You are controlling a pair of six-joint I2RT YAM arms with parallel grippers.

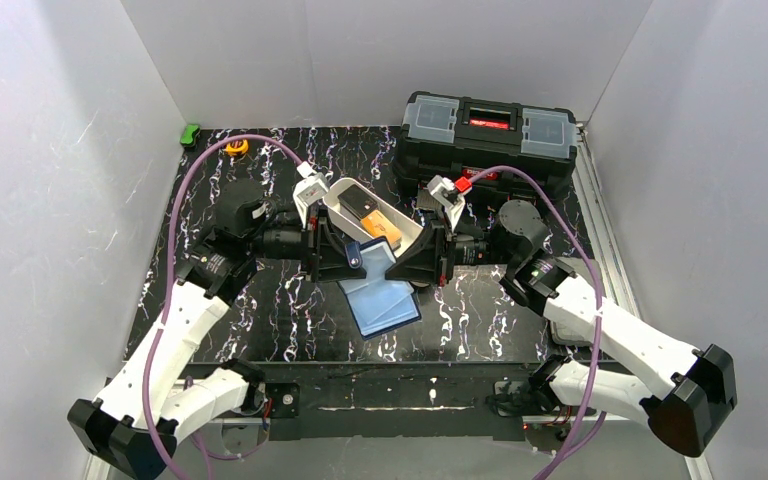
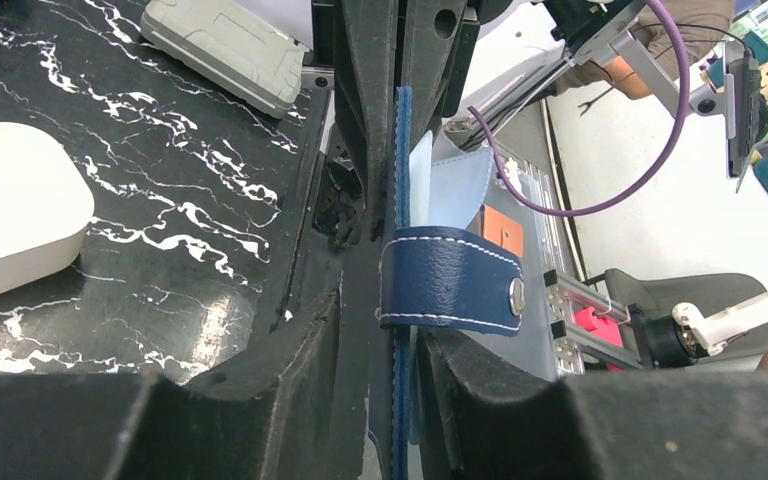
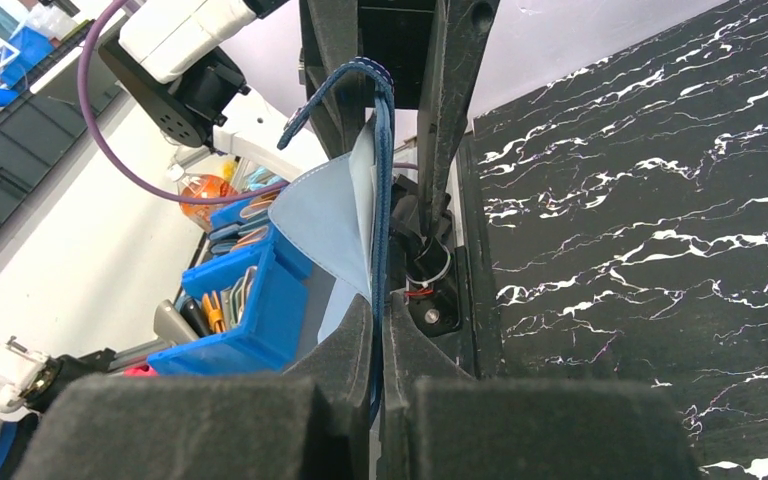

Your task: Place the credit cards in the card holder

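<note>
The card holder [image 1: 382,300], dark blue outside with light blue inner leaves, hangs between the two arms above the table. My right gripper is shut on its right edge. On the other side my left gripper is open, with the dark blue cover edge between its fingers and a gap on one side. Beyond those fingers the holder's snap strap [image 2: 450,280] stands across the edge. A pale inner leaf [image 3: 322,225] bends away from the cover in the right wrist view. I cannot make out any separate credit card.
Behind the holder stands a white tray [image 1: 409,228] with a dark item [image 1: 357,202] and an orange item [image 1: 380,227]. A black toolbox [image 1: 488,140] fills the back right. Dark marble tabletop to the left is mostly clear.
</note>
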